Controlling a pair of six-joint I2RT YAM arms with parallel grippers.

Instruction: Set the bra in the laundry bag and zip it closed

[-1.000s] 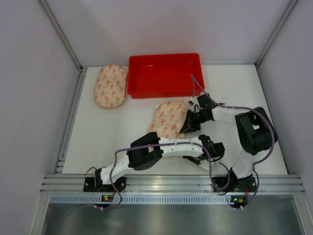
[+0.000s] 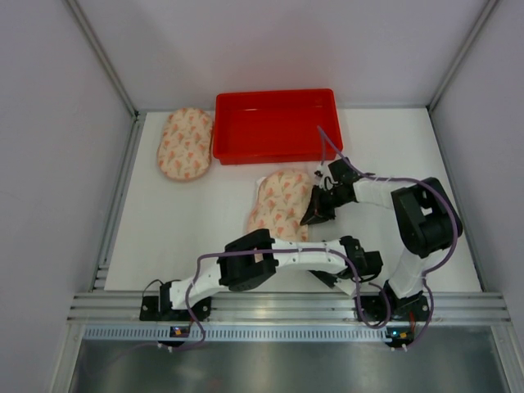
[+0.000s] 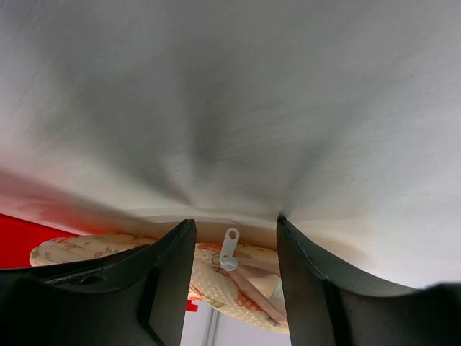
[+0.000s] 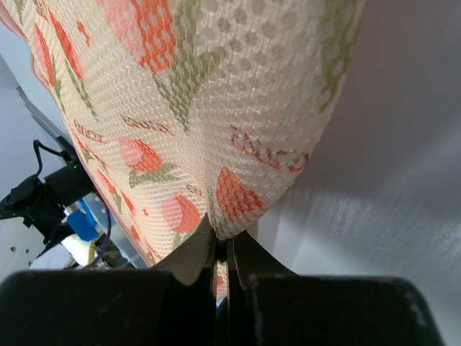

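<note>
A cream laundry bag with orange tulip print (image 2: 278, 201) lies in the table's middle, partly hidden under my left arm. My right gripper is shut on a bunched fold of its mesh fabric (image 4: 238, 194), at the bag's right side. In the left wrist view the bag's zip pull (image 3: 228, 252) stands up at its edge, between and just beyond the fingertips of my open left gripper. Whether the bra is inside the bag cannot be told.
A red bin (image 2: 274, 155) stands at the back. A second tulip-print fabric piece (image 2: 184, 143) lies at the back left. The table's front left part (image 2: 164, 229) is clear.
My left arm has shifted slightly toward the front right of the table. My right arm and the bag look almost unchanged.
</note>
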